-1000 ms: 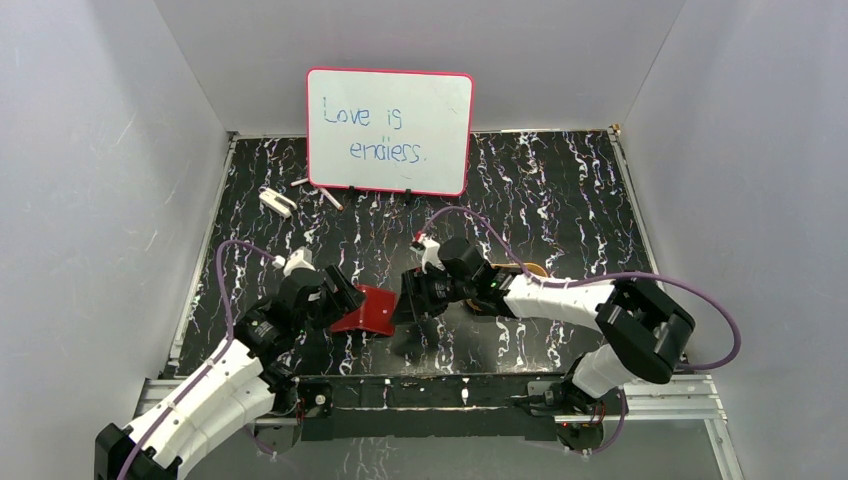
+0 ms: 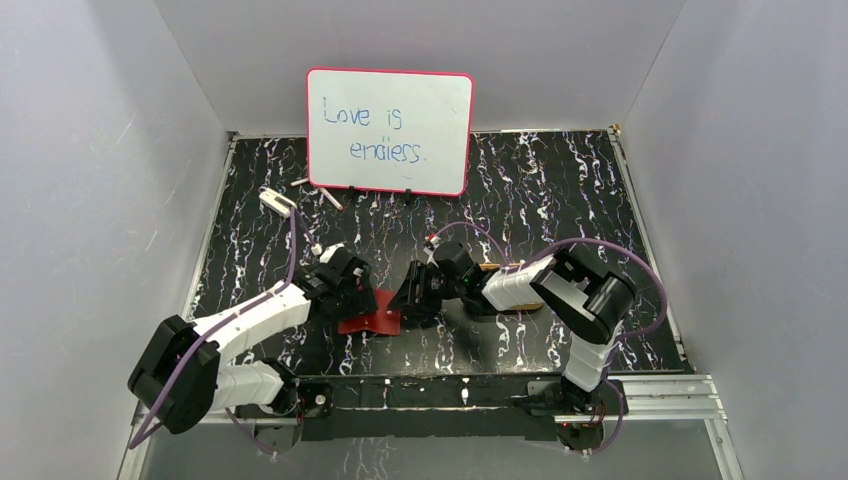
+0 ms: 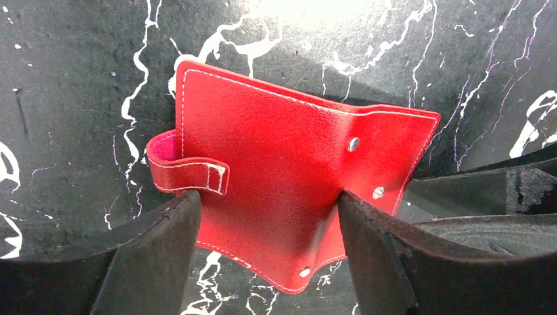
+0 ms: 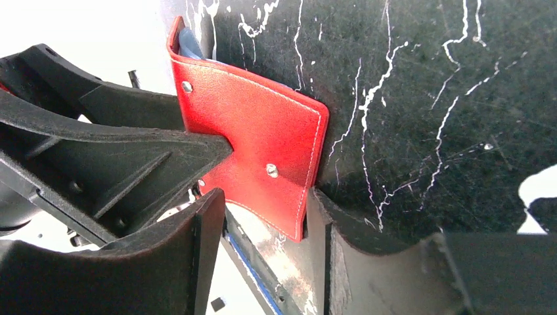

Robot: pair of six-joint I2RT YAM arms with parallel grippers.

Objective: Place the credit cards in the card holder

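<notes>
The red leather card holder [image 2: 384,317] lies on the black marble table between my grippers. In the left wrist view its strap [image 3: 187,176] is at the left, and my left gripper is over it, part open, fingers either side of the holder's body. My right gripper is part open at the holder's near edge, where the red flap [image 4: 249,144] with snaps shows between its fingertips. Something blue-grey [image 4: 188,44] peeks from inside the holder; whether it is a card I cannot tell.
A whiteboard [image 2: 389,128] stands at the back, with markers [image 2: 330,198] and a white eraser [image 2: 278,202] at back left. A partly hidden orange-rimmed object [image 2: 525,312] sits under the right arm. The back right of the table is clear.
The left arm has moved right and forward onto the card holder. The right arm has swung its elbow leftward, its gripper staying by the holder, which has shifted slightly right.
</notes>
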